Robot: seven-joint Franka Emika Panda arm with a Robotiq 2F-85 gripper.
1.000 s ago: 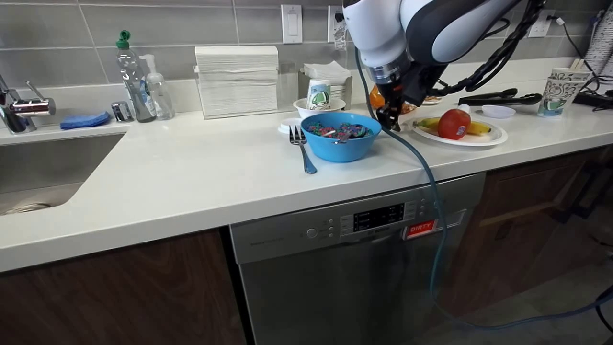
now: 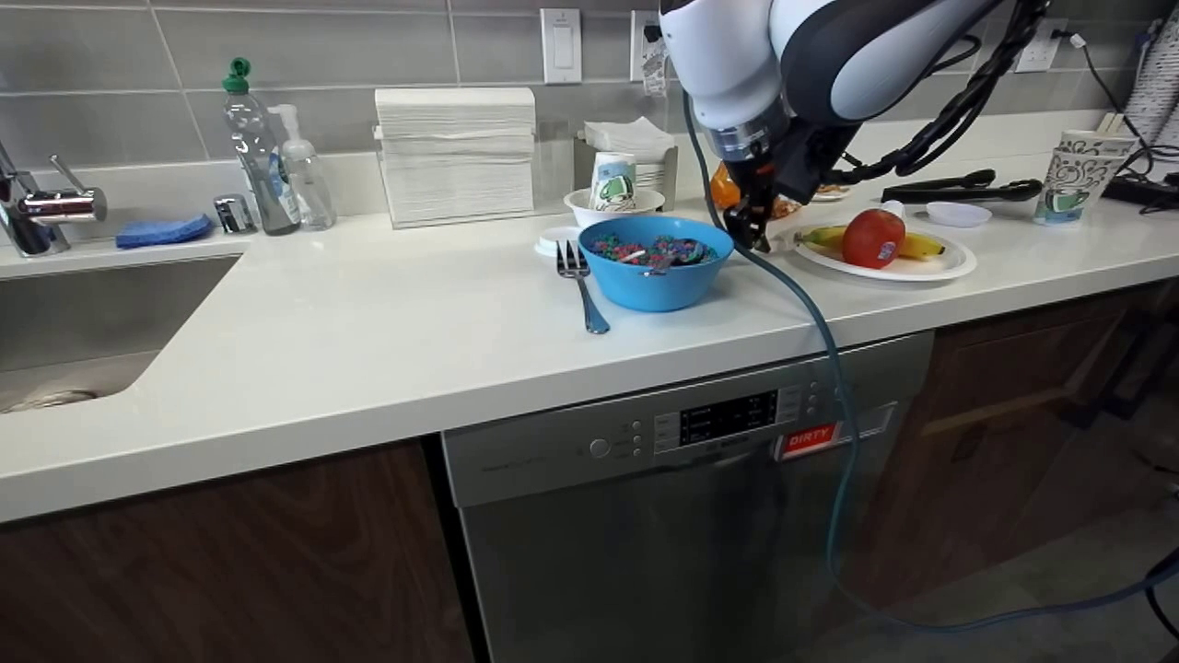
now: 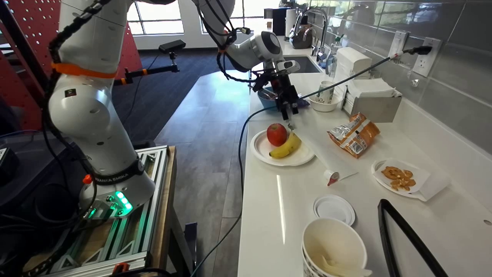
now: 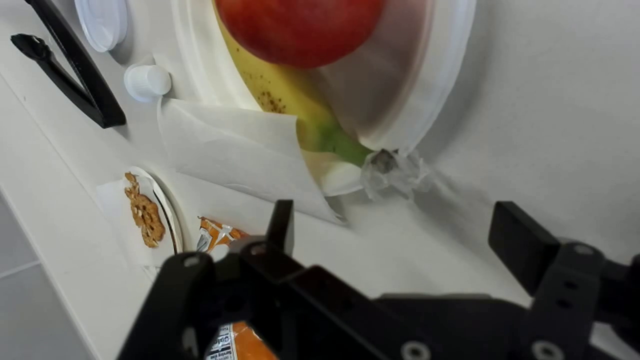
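My gripper stands open in the wrist view, its two dark fingers wide apart with only bare counter between them. Just ahead of the fingers, the banana (image 4: 279, 99) lies on a white plate (image 4: 447, 78), its stem end wrapped in clear plastic film (image 4: 393, 171). Beside the banana on that plate sits a red apple (image 4: 303, 24). In the first exterior view, a blue bowl (image 2: 652, 285) filled with colourful pieces stands directly left of my gripper. A fork (image 2: 583, 289) rests on the counter at the bowl's left side.
A cable (image 2: 823, 326) hangs across the counter's front edge near my gripper. An orange snack bag (image 3: 355, 136), a plate with pretzels (image 3: 399, 177), black tongs (image 3: 410, 240) and a paper cup (image 3: 334, 244) occupy the right part. The counter left of the fork is clear up to the sink (image 2: 99, 331).
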